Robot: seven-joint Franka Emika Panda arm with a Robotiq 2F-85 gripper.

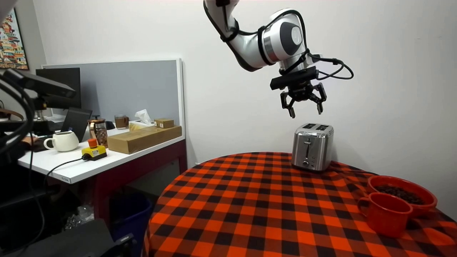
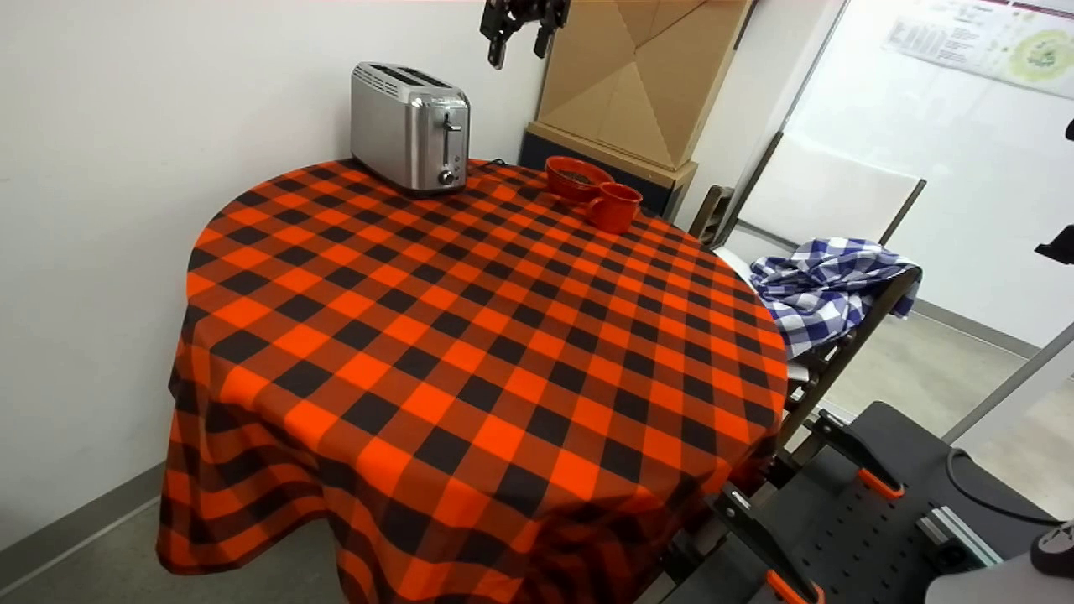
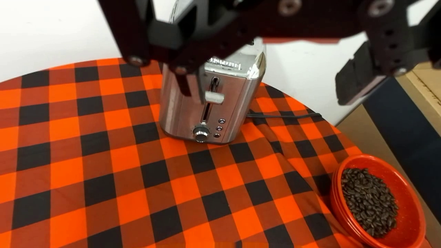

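Note:
My gripper (image 1: 305, 112) is open and empty, hanging in the air above the table; in exterior view 1 it appears over the toaster. Exterior view 2 shows just the fingers (image 2: 497, 52) at the top edge, to the right of the toaster. The silver toaster (image 1: 311, 147) stands upright at the back of the table, with its lever and dial on the front. In the wrist view one finger partly covers the toaster (image 3: 182, 115). A red bowl (image 3: 407, 215) of dark coffee beans (image 3: 368, 202) sits to the right. Close by it is a red mug (image 1: 387, 216).
A red and black checked cloth (image 2: 483, 352) covers the round table, whose middle and front are bare. The toaster's black cord (image 3: 285, 116) runs to the right. A wall stands close behind. A white desk (image 1: 81, 165) with several items is off to the left.

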